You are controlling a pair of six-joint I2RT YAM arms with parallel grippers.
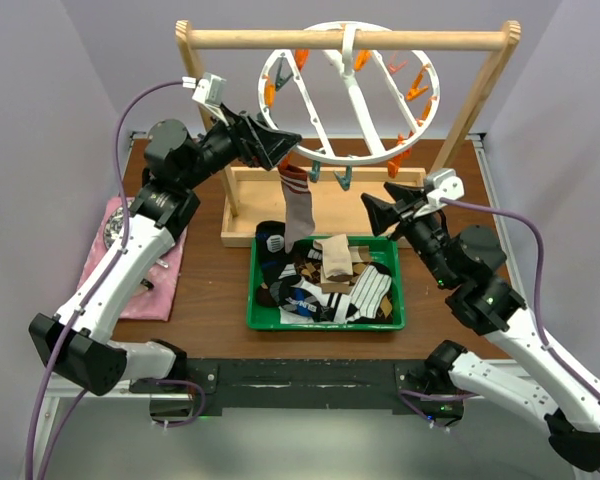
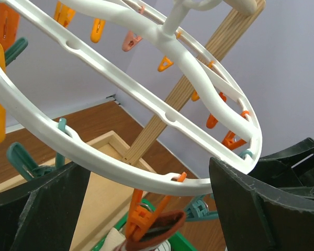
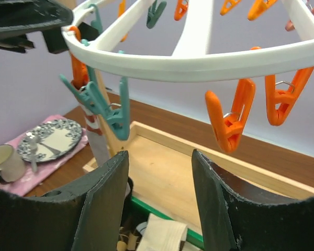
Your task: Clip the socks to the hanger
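A grey-and-red striped sock point(image 1: 297, 208) hangs from an orange clip point(image 2: 142, 218) on the white round hanger point(image 1: 348, 158). My left gripper point(image 1: 285, 142) is open at the rim, just above that clip, its fingers wide either side in the left wrist view. My right gripper point(image 1: 380, 212) stands open to the right of the sock, below free orange clips point(image 3: 230, 130) and teal clips point(image 3: 115, 120). More socks point(image 1: 365, 295) lie in the green bin point(image 1: 398, 290) beneath.
A wooden frame point(image 1: 430, 40) carries the hanger over a wooden tray point(image 1: 390, 190). A pink cloth point(image 1: 155, 300) with plate and mug lies at left.
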